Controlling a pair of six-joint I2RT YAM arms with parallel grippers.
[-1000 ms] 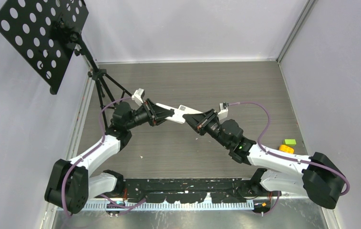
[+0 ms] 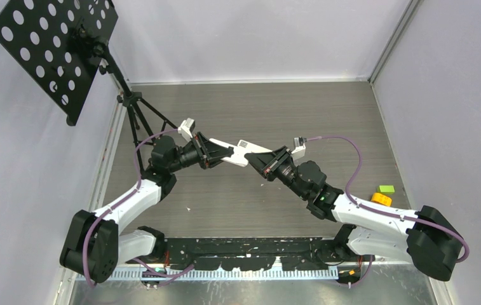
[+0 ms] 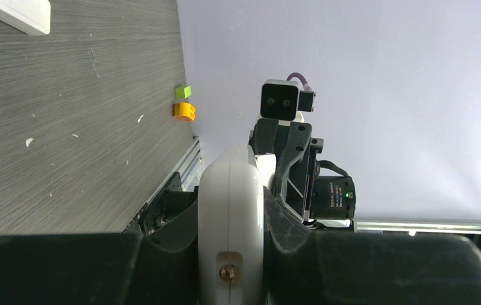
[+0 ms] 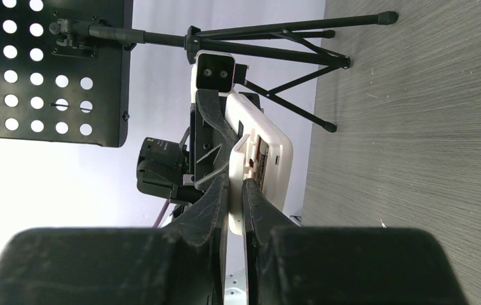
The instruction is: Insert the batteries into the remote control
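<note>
The white remote control [image 3: 230, 210] is gripped lengthwise, with my left gripper [image 2: 230, 152] shut on it. In the right wrist view the remote [image 4: 282, 152] stands on edge, its battery bay [image 4: 260, 159] uncovered; metal contacts and something dark show inside, but I cannot tell whether that is a battery. A slim white piece [image 4: 235, 197], perhaps the cover, stands beside the bay. My right gripper has its fingertips on either side of this piece, very close to its faces; whether they press on it cannot be told. No loose battery shows.
Behind the remote, a white box-like thing [image 2: 255, 147] lies on the table, partly hidden by my right gripper. Green [image 2: 385, 189] and orange [image 2: 381, 199] blocks sit at the right edge. A black stand [image 2: 135, 97] stands at the left. The table's middle is otherwise clear.
Both arms have shifted very slightly to the right in the top view, the remote with them. Nothing else visibly differs.
</note>
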